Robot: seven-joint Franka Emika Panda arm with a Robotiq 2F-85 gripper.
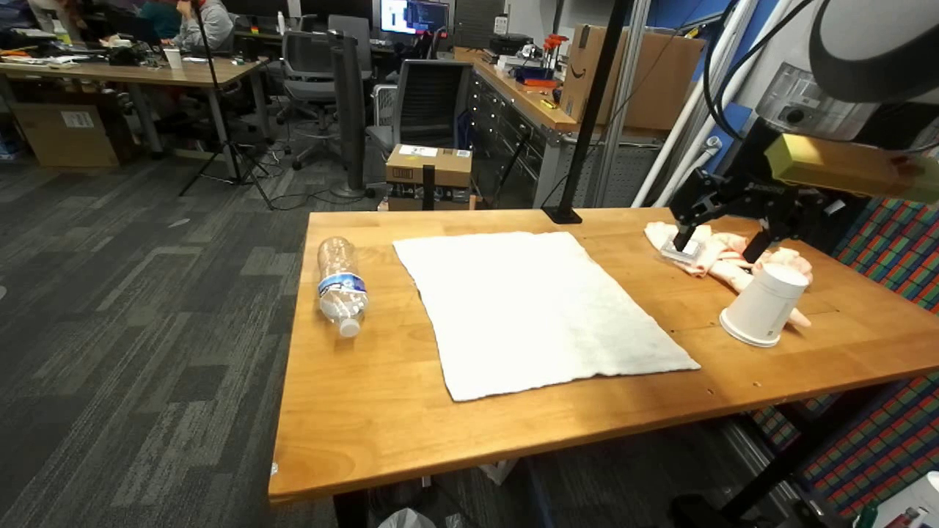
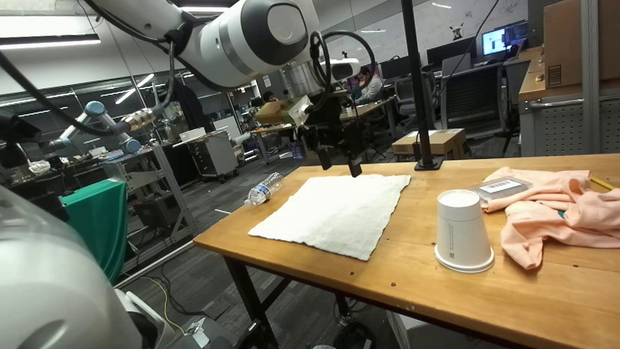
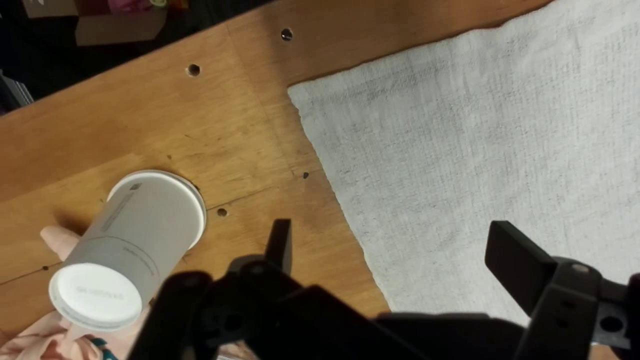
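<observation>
A white cloth (image 1: 537, 308) lies flat across the middle of the wooden table. On its left in exterior view 1, a clear plastic bottle (image 1: 341, 286) with a blue label rests on its side. An upside-down white paper cup (image 2: 462, 232) stands apart from the cloth, beside a crumpled peach garment (image 2: 564, 215). On that garment sits a small clear case (image 2: 504, 187) with a white label. My gripper hangs open above the table, nothing between its fingers. In the wrist view the cup (image 3: 129, 246) is left of the fingers, and the cloth (image 3: 480, 138) reaches beneath the right finger.
A black post (image 2: 424, 116) rises from the table's far edge. Part of a yellow pencil-like stick (image 2: 602, 183) shows by the garment. Bare table (image 1: 378, 431) lies in front of the bottle and between cloth and cup.
</observation>
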